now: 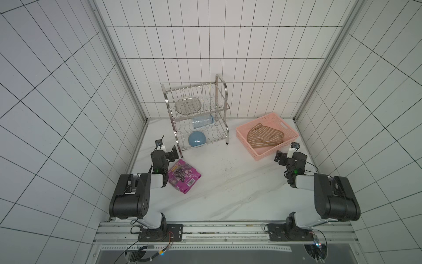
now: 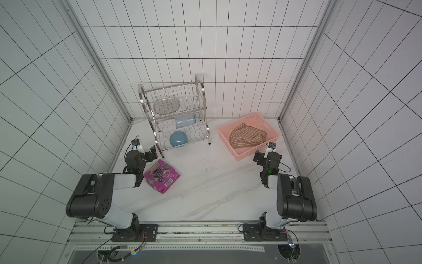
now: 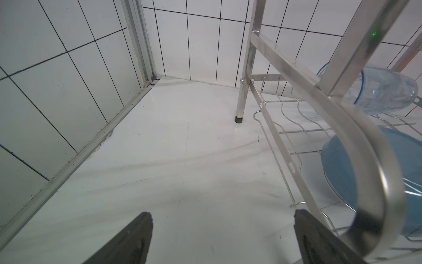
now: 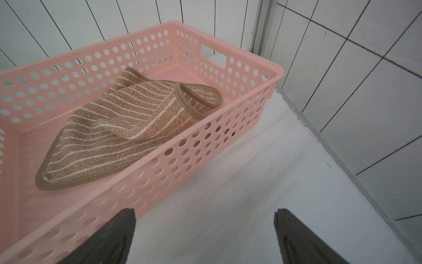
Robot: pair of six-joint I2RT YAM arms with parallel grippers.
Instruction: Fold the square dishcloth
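Observation:
The brown dishcloth [image 4: 131, 114] with white stripes lies crumpled in the pink basket [image 1: 259, 154], one edge curled up in the right wrist view. Just outside the basket's front right side, my right gripper is open and holds nothing; its fingers [image 4: 112, 237] stand wide apart. On the far left, my left gripper is likewise open and empty, in front of the metal rack [image 1: 197, 115]. Its right finger [image 3: 323, 239] appears close to the rack's front leg in the left wrist view. Neither gripper touches the cloth.
On the rack are a glass dish [image 1: 188, 105], a clear jug [image 1: 202, 121] and a blue bowl [image 1: 197, 139]. A purple bag [image 1: 183, 176] lies beside the left arm. The white table's middle and front are clear. Tiled walls bound the sides and back.

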